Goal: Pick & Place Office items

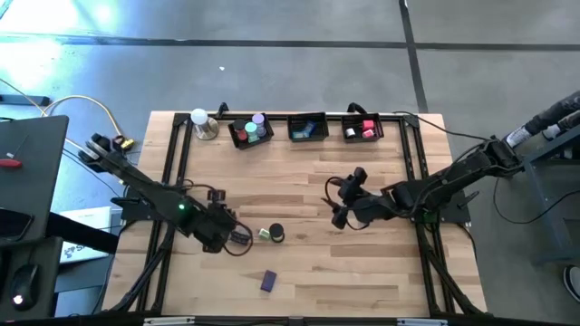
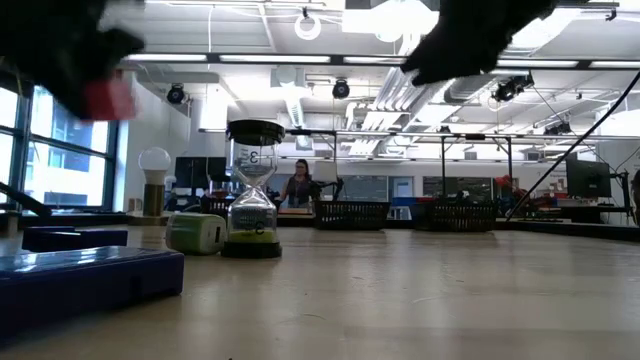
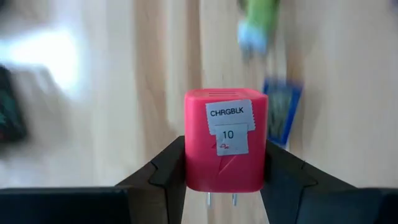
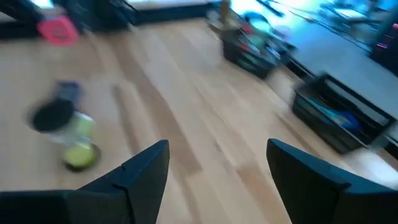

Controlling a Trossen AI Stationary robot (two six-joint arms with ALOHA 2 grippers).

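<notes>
The pink charger block (image 3: 227, 174), labelled CHRGBLK 10, is clamped in my left gripper with its prongs toward the wrist. It is lifted clear of the table; the low view shows it as a pink blur at upper left. Below it lies a blue-framed timer (image 3: 281, 112), blurred. My right gripper is open and empty, above the table's right side. Three black baskets line the back: the left one holds bottles, the middle basket (image 1: 291, 135) a blue item, the right basket (image 1: 380, 132) pink and white items.
An hourglass (image 2: 254, 190) stands upright mid-table beside a small green-and-white item (image 2: 196, 233). A dark blue box (image 1: 268, 281) lies nearer the front. At the back left is a small lamp with a white globe (image 1: 207, 128). The table centre between baskets and hourglass is free.
</notes>
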